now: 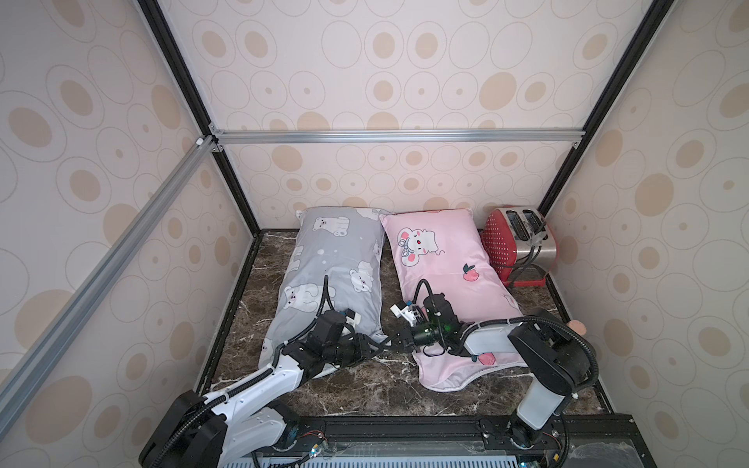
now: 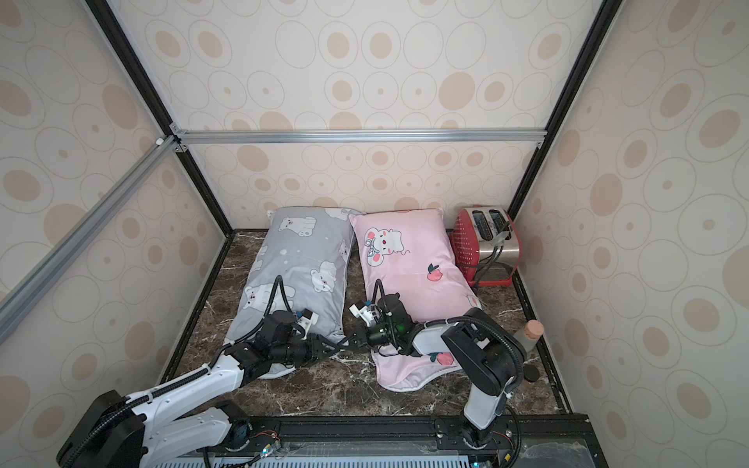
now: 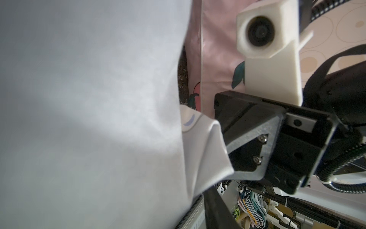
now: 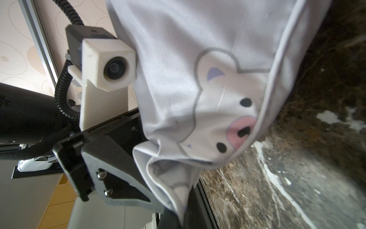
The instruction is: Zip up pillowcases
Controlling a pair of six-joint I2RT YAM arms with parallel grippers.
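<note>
The grey bear-print pillowcase (image 1: 339, 253) lies at left, the pink one (image 1: 444, 292) beside it at right. My grippers meet at the grey case's near right corner. There, the bunched grey cloth (image 4: 171, 168) runs down between the fingers of my right gripper, shut on it. Opposite, my left gripper (image 1: 377, 346) is at the same edge; cloth hides most of its tips, with one dark finger (image 3: 219, 210) showing. Whether it grips cloth is unclear. A fold (image 3: 209, 160) of grey cloth stands against the right gripper's fingers. No zipper pull is distinguishable.
A red toaster (image 1: 515, 245) stands at the back right. A bottle with a tan cap (image 2: 533, 331) is near the right wall. Bare marble tabletop (image 1: 366, 390) lies in front of the pillowcases, and a narrow strip between them.
</note>
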